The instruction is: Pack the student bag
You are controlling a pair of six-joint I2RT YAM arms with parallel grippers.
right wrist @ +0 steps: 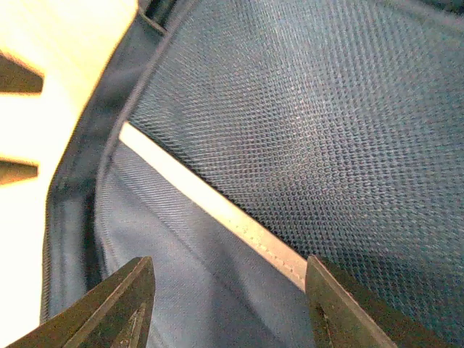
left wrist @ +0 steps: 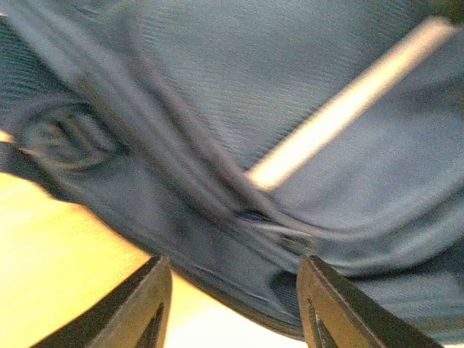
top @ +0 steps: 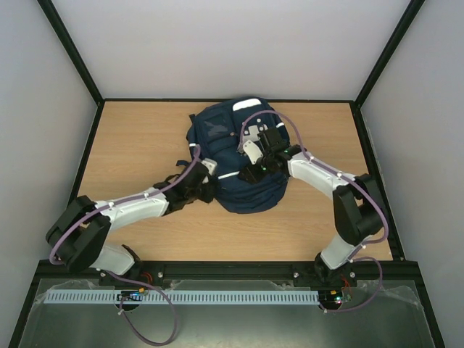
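Note:
A dark navy bag [top: 250, 196] lies on the wooden table, a light strip [top: 229, 175] crossing its lower front. Over the bag's lower left side, my left gripper [top: 209, 191] hangs with its fingers apart. In the left wrist view, the bag's side edge and a seam pass beyond the open left fingertips [left wrist: 161, 279]; contact cannot be made out. My right gripper [top: 251, 174] is above the middle of the bag, open. Between and beyond its fingers, the right wrist view shows navy fabric and the light strip [right wrist: 217, 206], with bright wooden table at the left. The bag's inside is hidden.
Bare wooden table [top: 138, 138] lies left of the bag, with more free room at the right and in front. A dark strap [top: 183, 163] sticks out from the bag's left side. The back wall stands close behind the bag.

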